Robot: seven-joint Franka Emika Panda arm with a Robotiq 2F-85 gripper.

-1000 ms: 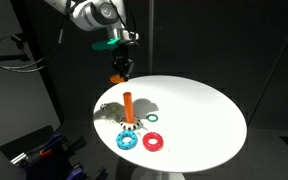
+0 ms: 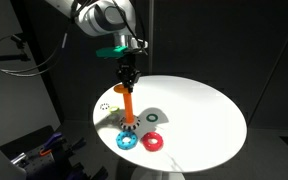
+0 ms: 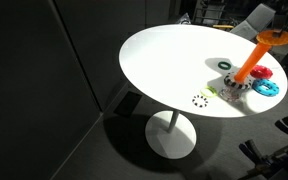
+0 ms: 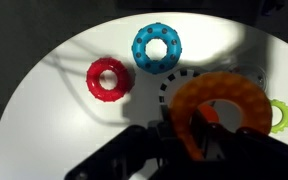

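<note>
My gripper (image 2: 128, 82) is shut on an orange ring (image 2: 120, 87), just above the upright orange post (image 2: 128, 106). In exterior view 2 the ring (image 3: 275, 37) overlaps the top of the post (image 3: 251, 63); whether it is around the tip or only over it, I cannot tell. The post rises from a black-and-white base (image 3: 238, 82) on the white round table. Seen from the wrist, the ring (image 4: 229, 90) hides most of the post, with the dark fingers (image 4: 164, 146) at its near edge.
A blue ring (image 2: 127, 140) and a red ring (image 2: 153, 142) lie near the table's front edge. Behind the post is a dark green ring (image 2: 152, 118). A yellow-green ring (image 3: 210, 91) and a spotted ring (image 3: 200, 101) lie to one side. Much of the table (image 2: 199, 115) is bare.
My gripper has carried the orange ring to the right and down, from left of the post to its top. The rings on the table have stayed put.
</note>
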